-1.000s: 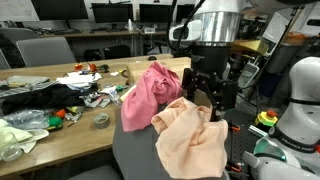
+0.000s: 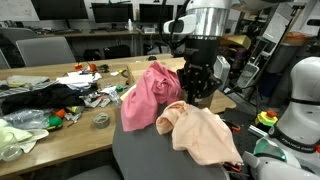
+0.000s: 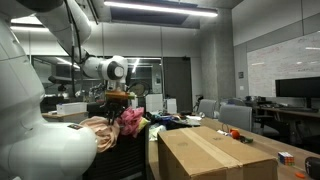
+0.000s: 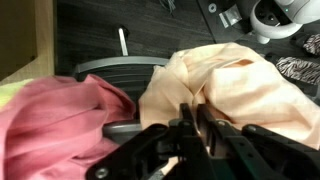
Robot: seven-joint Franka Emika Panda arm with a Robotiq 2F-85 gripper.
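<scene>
A peach cloth lies draped over a dark grey surface, its folds gathering near my fingertips. My gripper is right at its upper part, pointing down. In the wrist view, the dark fingers of my gripper come in from the bottom edge against the peach cloth. Whether cloth is pinched between them is hard to see. Beside it, on the left in that view, is a bunched pink cloth, apart from my fingers. Exterior view 2 shows the peach cloth below the arm, partly hidden.
A wooden table at the left carries tools, tape rolls and a pale green cloth. A large cardboard box stands in the foreground of exterior view 2. Wall desks and chairs are farther back.
My gripper has shifted up and slightly left. The peach cloth's lower part has moved right and up, and its shape has changed. The pink cloth stays put.
</scene>
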